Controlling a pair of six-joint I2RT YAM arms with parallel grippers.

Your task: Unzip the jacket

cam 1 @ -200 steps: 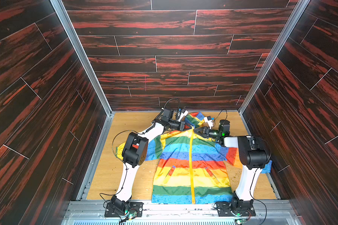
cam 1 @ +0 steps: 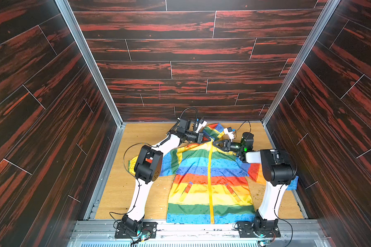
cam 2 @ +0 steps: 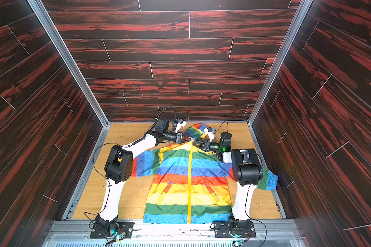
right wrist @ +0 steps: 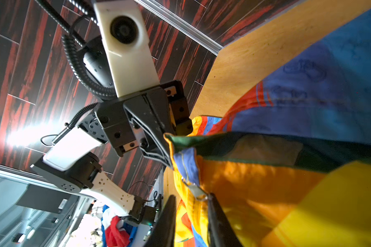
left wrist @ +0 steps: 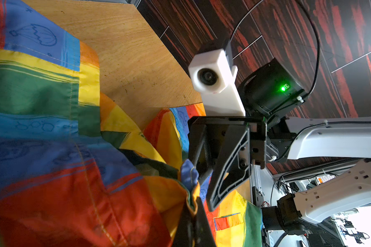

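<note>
The rainbow-striped jacket (cam 1: 193, 164) lies front up, with a yellow strip (cam 1: 210, 185) running down its middle. At the collar, my left gripper is shut on the edge of the cloth. Facing it from the right, my right gripper has its fingers apart. A metal zipper pull (right wrist: 197, 191) shows at the collar in the right wrist view, near the tip of one right finger. Nothing shows gripped between the right fingers. A blue tab of cloth (right wrist: 187, 164) sits just above the pull.
The hood (cam 1: 214, 131) is spread behind the collar. Both sleeves reach out sideways beneath the arms, one ending in a blue cuff (cam 1: 292, 183). Bare wooden table (cam 1: 119, 197) shows to the left of the jacket. Dark panelled walls (cam 1: 193, 70) surround the table.
The right gripper and its wrist have shifted very slightly. The left gripper and the jacket look the same as before.
</note>
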